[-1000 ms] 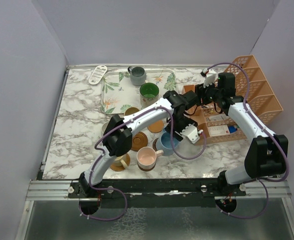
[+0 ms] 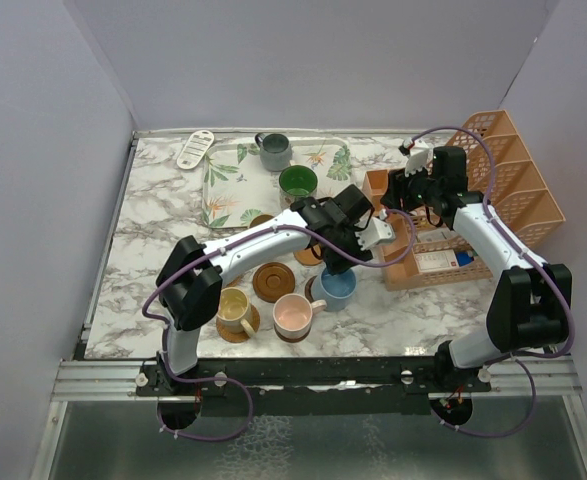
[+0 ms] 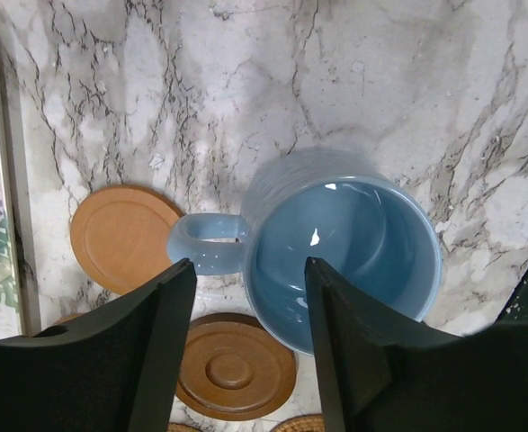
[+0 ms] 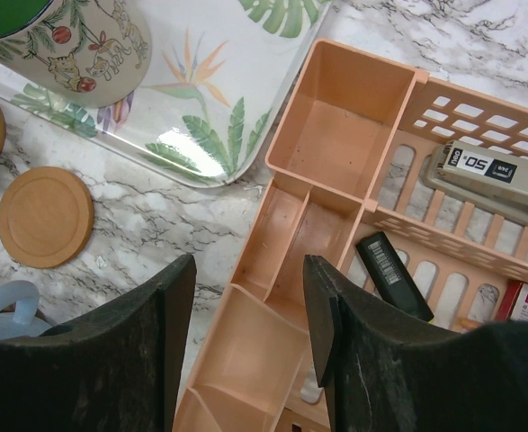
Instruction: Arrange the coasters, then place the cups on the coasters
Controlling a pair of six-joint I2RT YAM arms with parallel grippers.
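A light blue mug [image 2: 335, 292] stands right of the brown coasters, below my left gripper [image 2: 335, 262]. In the left wrist view the mug [image 3: 362, 243] fills the middle, its handle to the left between the fingertips of my part-open left gripper. A wooden coaster [image 3: 120, 236] lies left of it, a ringed coaster [image 3: 235, 373] beside it. My right gripper stands open above the orange organizer, nothing between its fingers.
A pink cup [image 2: 293, 315] and yellow cup [image 2: 235, 312] stand at the front. A tray [image 2: 238, 175] holds green and grey mugs. The organizer [image 2: 518, 200] fills the right side; the left table is mostly clear.
The left arm has swung and turned, leftward at its body, with its gripper over the blue mug. The right arm has hardly moved.
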